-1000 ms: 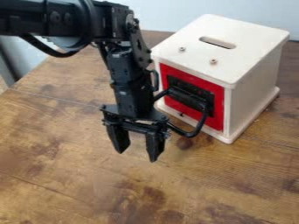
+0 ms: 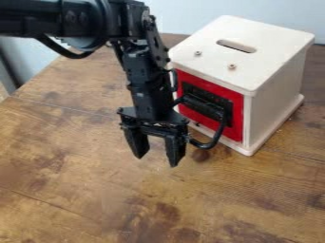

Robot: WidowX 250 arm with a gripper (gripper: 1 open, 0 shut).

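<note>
My black gripper (image 2: 155, 150) hangs pointing down over the wooden table, its two fingers apart with nothing visible between them. Just behind and right of it stands a pale wooden box (image 2: 265, 102) with a slot in its top and a red front panel (image 2: 192, 87) holding a black fitting. A black bent handle or tube (image 2: 219, 130) runs down from that fitting toward the gripper, where its end is partly hidden.
The wooden table (image 2: 89, 190) is clear in front and to the left. A white wall or surface fills the back.
The arm and gripper have shifted slightly up and to the right, closer to the box. The box looks unmoved.
</note>
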